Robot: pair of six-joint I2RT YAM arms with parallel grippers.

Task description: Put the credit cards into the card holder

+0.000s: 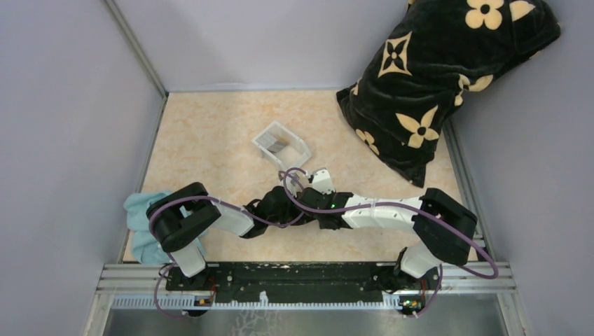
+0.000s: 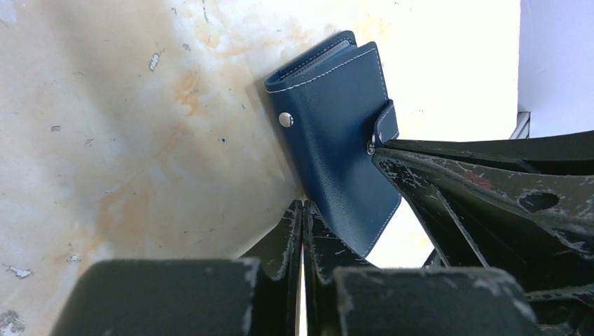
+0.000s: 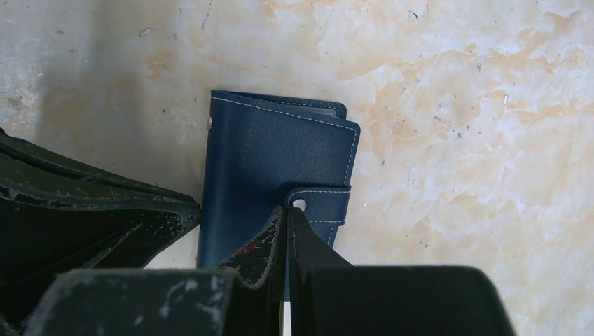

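The navy card holder (image 3: 266, 154) lies closed on the table, its snap strap (image 3: 328, 206) folded over the cover. My right gripper is shut with nothing between its fingers; the tips are at the strap's snap end, and the strap lies outside them. In the left wrist view, the spine of the card holder (image 2: 315, 119) faces my left gripper, which is shut and empty close beside the spine. Grey-striped cards (image 1: 272, 143) rest in a white tray (image 1: 302, 148) in the top view. Both arms hide the holder there.
A black patterned cushion (image 1: 413, 91) covers the table's right rear. A light-blue cloth (image 1: 143, 231) lies at the left edge. The table is clear behind and left of the tray. The two grippers stand very close together.
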